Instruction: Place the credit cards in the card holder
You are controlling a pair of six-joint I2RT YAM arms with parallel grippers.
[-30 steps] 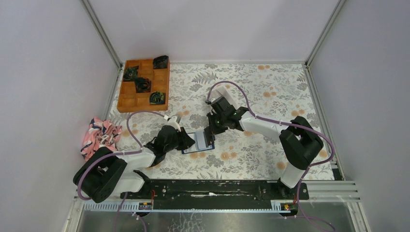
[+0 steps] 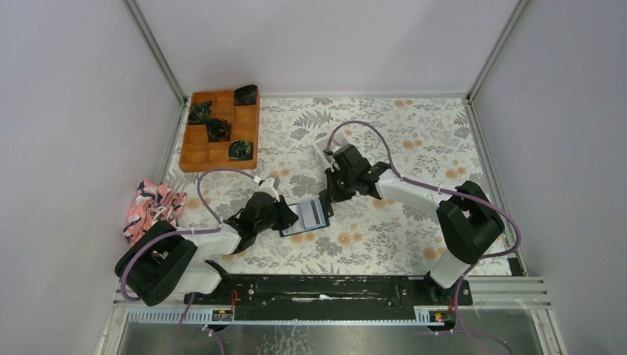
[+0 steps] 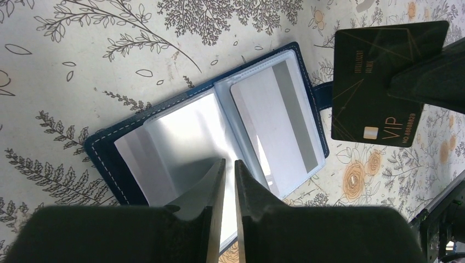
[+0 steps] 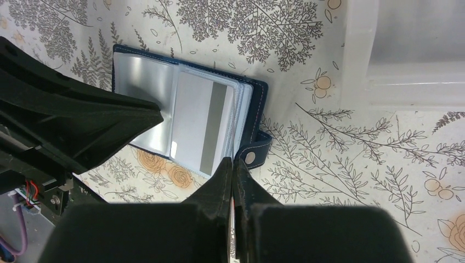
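Observation:
An open card holder (image 3: pixel 282 126) with a dark blue cover and clear sleeves lies on the table between my grippers. My left gripper is over its left sleeve, fingertips close together with only a narrow gap, nothing seen between them. My right gripper is shut on a black VIP card, which hangs beside the holder's right end, above the strap; in the right wrist view the card shows only as a thin edge.
An orange compartment tray (image 2: pixel 219 151) with dark items is at the back left. A white container (image 4: pixel 406 74) lies behind my right arm. A pink cloth (image 2: pixel 155 211) is at the left. The table's right part (image 2: pixel 436 133) is clear.
My right gripper has moved rightward with the black card, off the holder to just beside its right end. My left gripper has barely moved.

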